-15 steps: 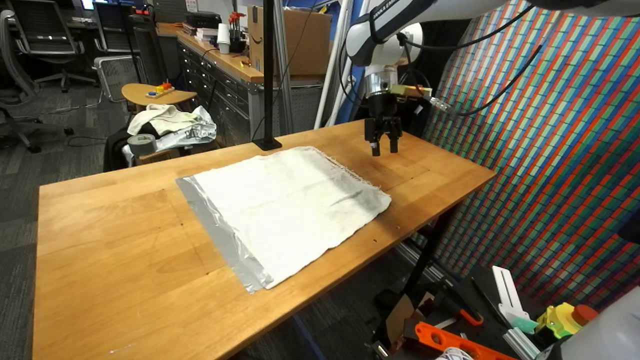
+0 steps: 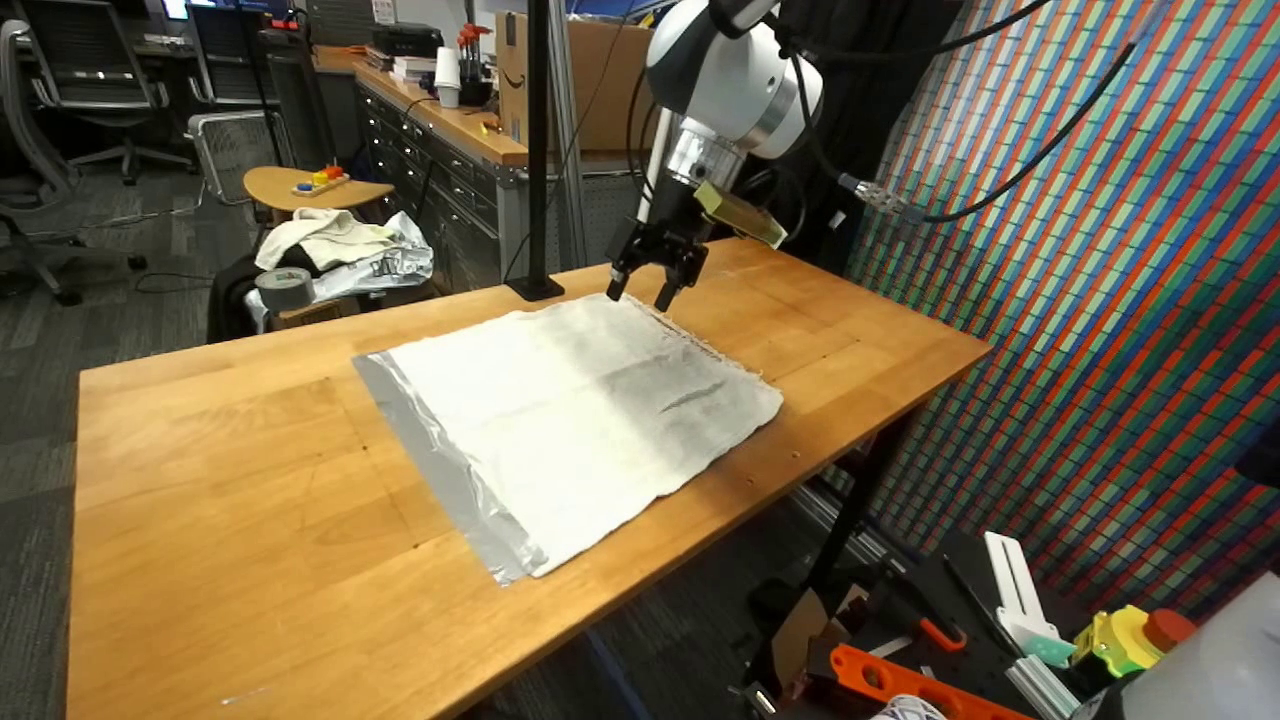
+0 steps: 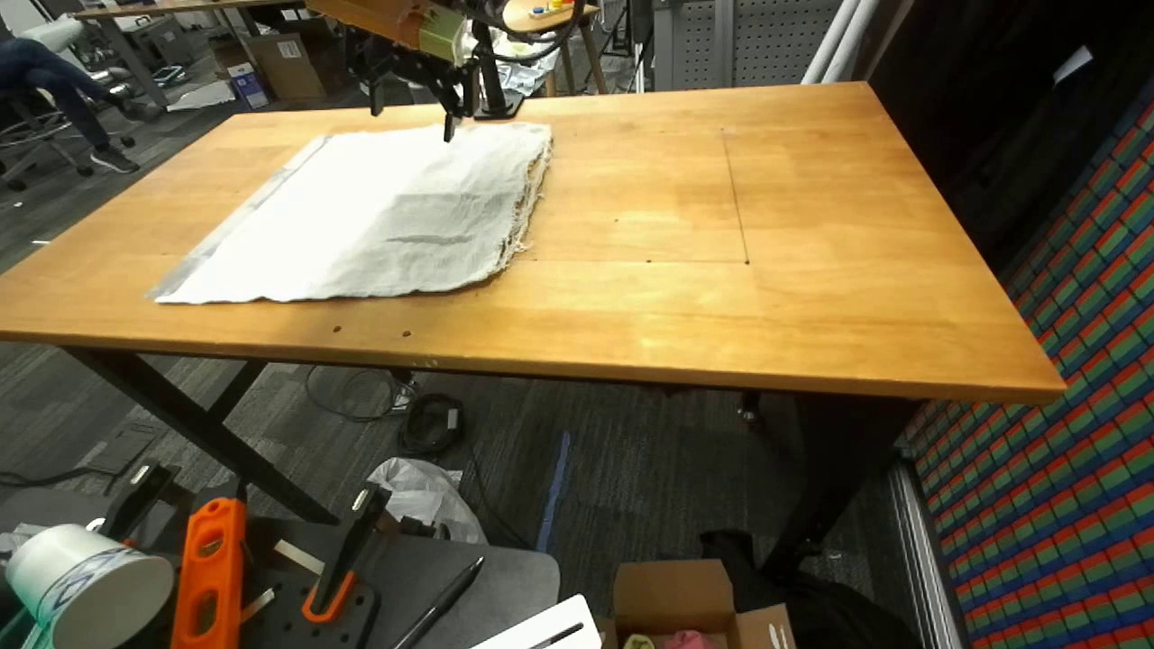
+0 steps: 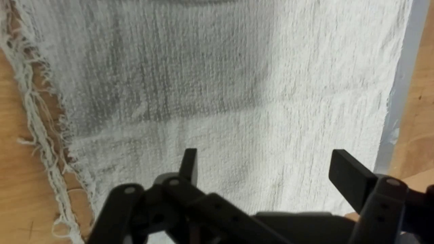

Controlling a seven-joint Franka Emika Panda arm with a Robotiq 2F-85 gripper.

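A white woven cloth (image 2: 576,408) lies flat on the wooden table, its frayed edge (image 4: 44,134) turned toward the bare side of the tabletop. Along the opposite edge runs a strip of grey tape (image 2: 438,468), partly under the cloth. My gripper (image 2: 639,294) hangs above the cloth's far corner by the frayed edge, tilted. From the wrist view the gripper is open wide, with only cloth visible beyond the gap. In exterior view 2 the gripper (image 3: 411,121) appears over the far part of the cloth (image 3: 357,216). Exact height above the cloth is hard to tell.
A black post (image 2: 536,144) stands at the table's far edge, close to my gripper. The wooden tabletop (image 3: 692,216) is bare beyond the frayed side. A side cart with tools such as an orange level (image 3: 207,573) stands apart from the table.
My gripper has moved left in exterior view 1, from over bare table to over the cloth's far corner, and has tilted. The cloth's shape looks the same; the arm's shadow now falls on it.
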